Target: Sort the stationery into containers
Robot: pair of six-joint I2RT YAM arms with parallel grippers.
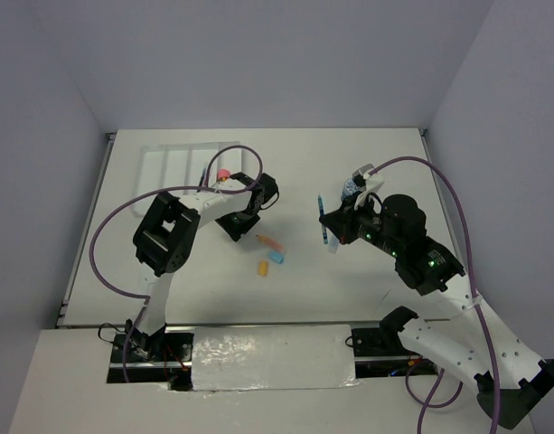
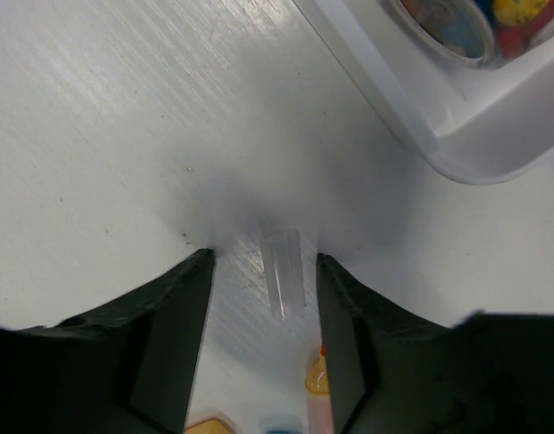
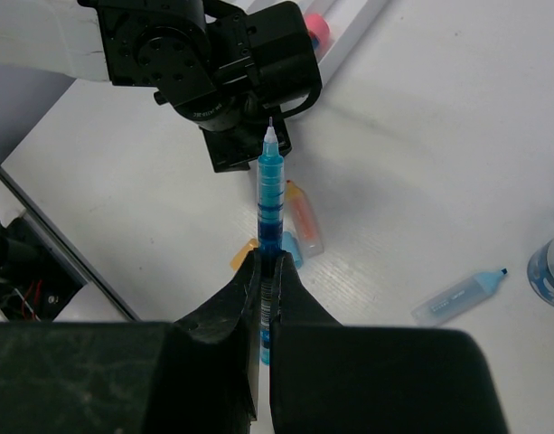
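Upright in my right gripper is a blue pen (image 3: 270, 194), its pale tip pointing up; the fingers are shut round its middle, clear of the table. My left gripper is open close over the table. A small whitish, see-through stick (image 2: 284, 276) lies on the surface in the gap, touching neither finger. An orange-capped marker (image 3: 303, 217), a small yellow piece (image 1: 263, 268) and a blue piece (image 1: 276, 257) rest on the table near the left gripper. A light blue marker (image 3: 459, 297) lies flat at the right.
The white compartment tray (image 1: 175, 166) stands at the back left, holding coloured items at its right end. In the left wrist view its corner (image 2: 475, 163) is close beyond the left fingers. A dark blue round container (image 3: 549, 276) stands at the right. The front of the table is clear.
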